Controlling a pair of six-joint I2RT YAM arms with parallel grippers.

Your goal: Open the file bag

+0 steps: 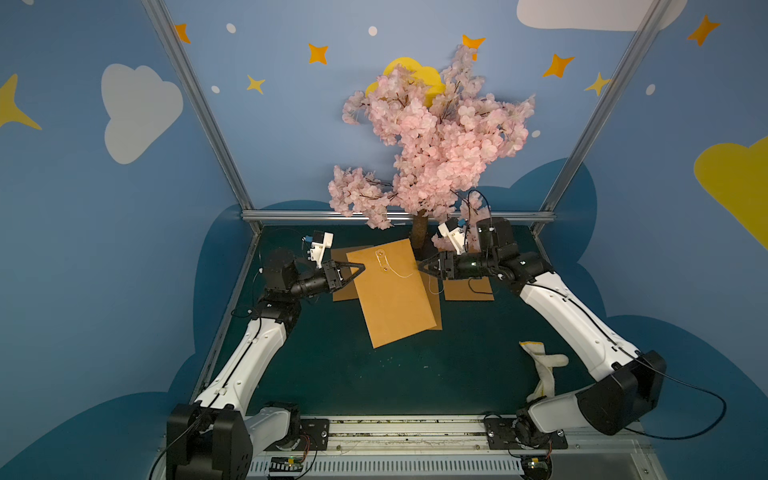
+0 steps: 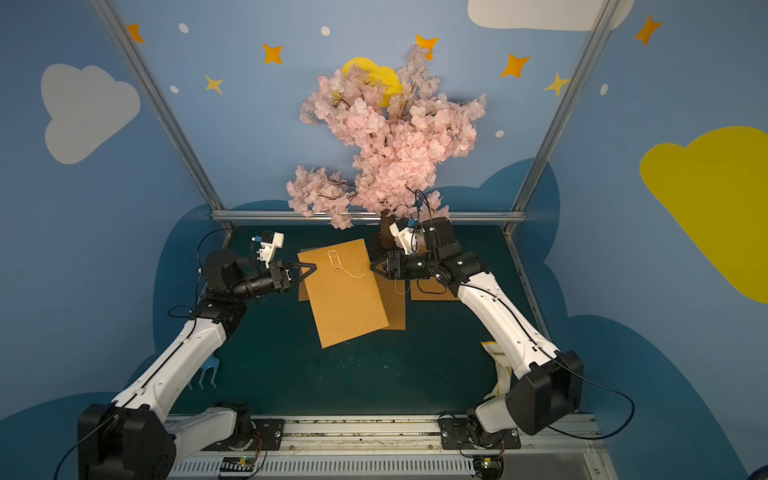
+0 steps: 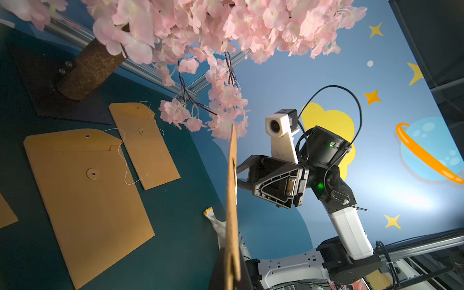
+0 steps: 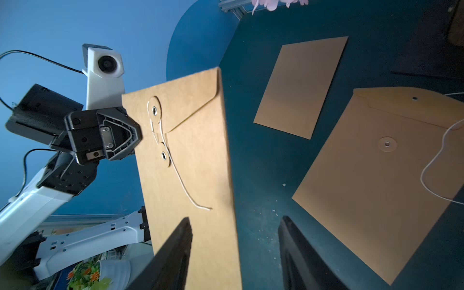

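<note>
A kraft file bag (image 1: 392,304) (image 2: 344,304) hangs upright between my arms, its flap at the top with two round buttons and a white string (image 4: 176,171) around them, the loose end hanging down the front. My left gripper (image 1: 356,268) is shut on the bag's edge; the left wrist view shows the bag edge-on (image 3: 232,203) at that gripper. My right gripper is open beside the bag's other side, with nothing clearly between its fingers.
Several other kraft envelopes (image 3: 87,203) (image 4: 299,87) lie on the green table. A blossom tree (image 1: 436,136) stands at the back. A white glove (image 1: 544,360) lies front right. The front middle is clear.
</note>
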